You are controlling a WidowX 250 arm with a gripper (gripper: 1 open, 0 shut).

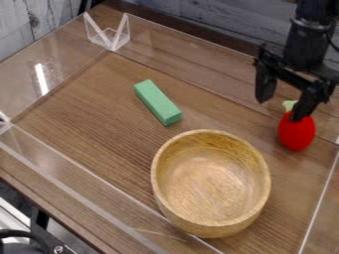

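Note:
My black gripper (281,77) hangs at the upper right, open, with its fingers pointing down. Below it, a red oval object (296,132) lies on the wooden table, with a small light green piece behind it, partly hidden. A green rectangular block (158,102) lies left of centre. A large tan oval bowl (211,208) stands at the bottom centre.
A clear plastic piece (106,32) stands at the upper left of the table (73,124). The left side and the middle back of the table are otherwise clear.

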